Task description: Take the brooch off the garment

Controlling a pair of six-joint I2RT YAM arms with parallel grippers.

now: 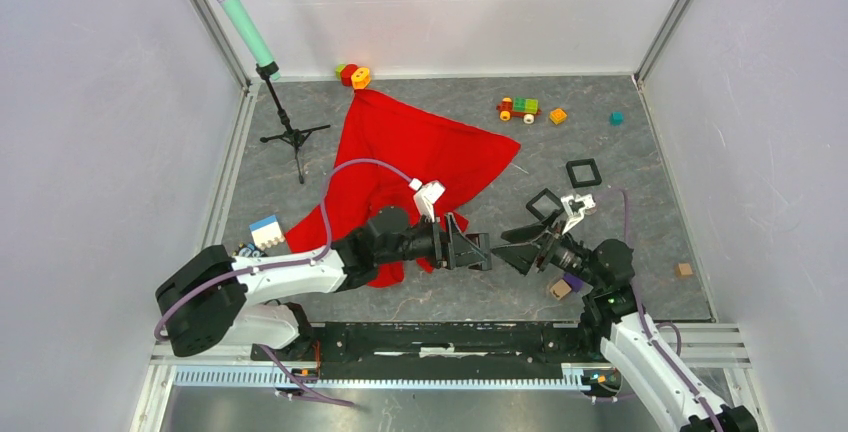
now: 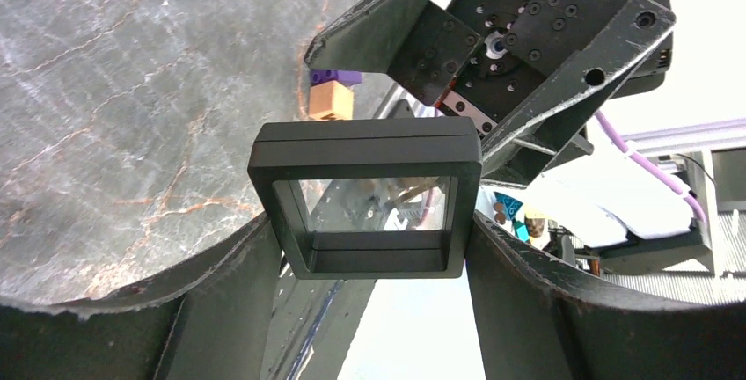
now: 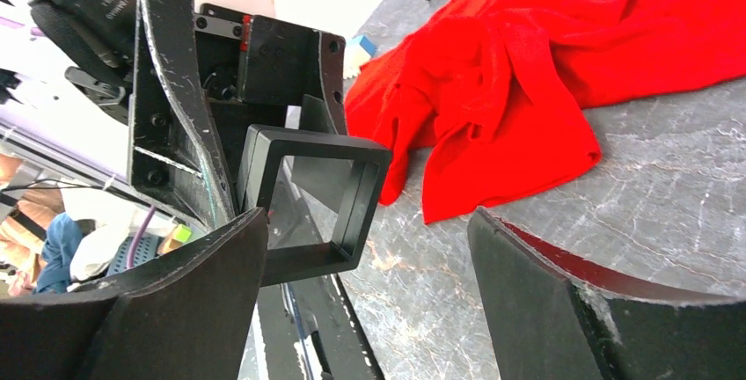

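Note:
The red garment (image 1: 415,152) lies spread on the grey floor, its crumpled near part partly under my left arm in the top view. A black square frame (image 2: 365,147), which appears to be the brooch, is clamped between the fingers of my left gripper (image 1: 460,250). In the right wrist view the frame (image 3: 306,265) is held clear of the cloth (image 3: 510,107). My right gripper (image 1: 520,249) faces it from the right with fingers apart. Nothing is gripped between the right fingers; the frame is seen beyond the left one.
Two more black square frames (image 1: 583,173) lie on the floor behind my right gripper. Wooden and purple blocks (image 1: 561,289) sit below it. A toy train (image 1: 519,109) stands at the back, a tripod (image 1: 290,135) at the left. The right floor is mostly clear.

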